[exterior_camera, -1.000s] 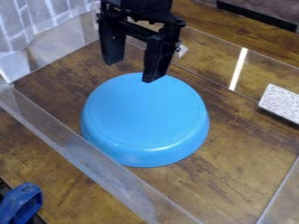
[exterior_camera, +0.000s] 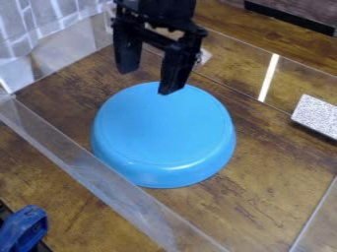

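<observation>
A black two-fingered gripper hangs at the top centre of the camera view, its fingers spread wide apart with nothing visible between them. Below it lies a round blue plastic object, smooth-topped, like an upturned bowl or lid, on the brown wooden surface. The gripper is over the rear part of this blue object.
A speckled white block lies at the right edge. A blue object is at the bottom left. Clear plastic sheeting or edging runs along the left. The wooden surface is free to the right.
The gripper has shifted slightly over the last second and now looks a little blurred. The blue objects and the block stay where they were.
</observation>
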